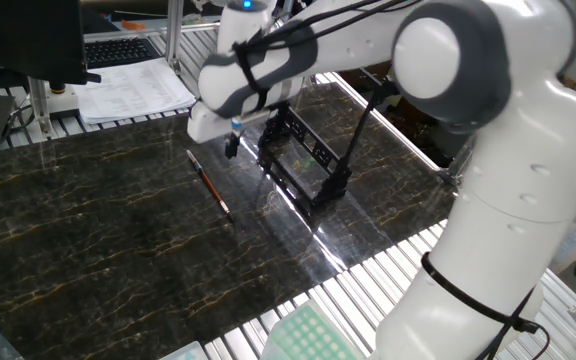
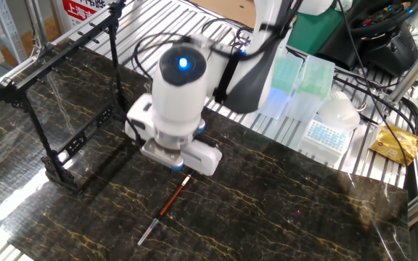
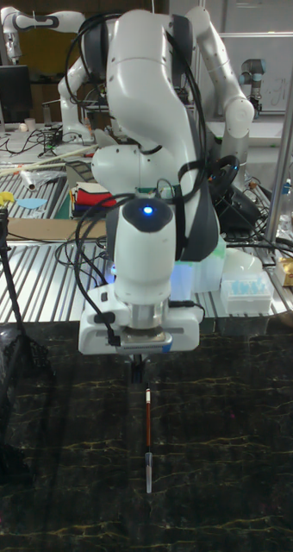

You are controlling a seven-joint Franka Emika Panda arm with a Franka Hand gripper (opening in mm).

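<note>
A slim brown pen-like stick (image 1: 209, 186) lies flat on the dark marbled tabletop, with a clear section at one end and a pale tip at the other. In exterior view 3 the stick (image 3: 148, 428) points away from the camera, its pale end closest to the arm. My gripper (image 3: 137, 371) hangs above the table just beyond that end, apart from it. Its dark fingers stand close together, shut, and nothing shows between them. The white hand (image 2: 173, 145) hides the fingertips in exterior view 2.
A black open frame (image 1: 303, 165) stands on the table close beside the gripper. Papers (image 1: 133, 92) and a keyboard (image 1: 118, 50) lie past the edge. Pale tip boxes (image 2: 325, 141) and a yellow packet (image 2: 395, 143) sit on the ribbed rails. Much of the marbled surface is bare.
</note>
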